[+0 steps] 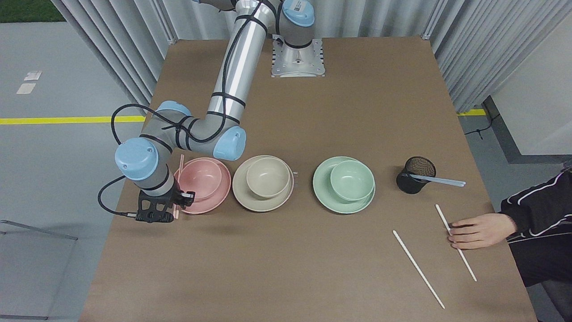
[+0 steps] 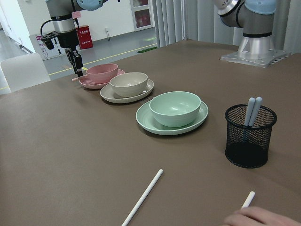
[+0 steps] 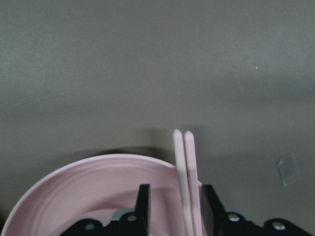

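Observation:
My gripper stands open low at the left edge of the pink plate (image 3: 88, 177), with two pink chopsticks (image 3: 193, 182) lying between its fingers in the wrist view; whether they touch is unclear. A pink bowl (image 1: 200, 177) sits on that plate, beside a cream bowl (image 1: 267, 176) on a cream plate and a green bowl (image 1: 352, 180) on a green plate. A black mesh cup (image 2: 247, 146) holds pale blue chopsticks (image 1: 439, 180).
Two white sticks (image 1: 418, 268) lie at the table's right. A person's hand (image 1: 480, 230) is on one of them. The table's front middle (image 1: 268, 268) is clear.

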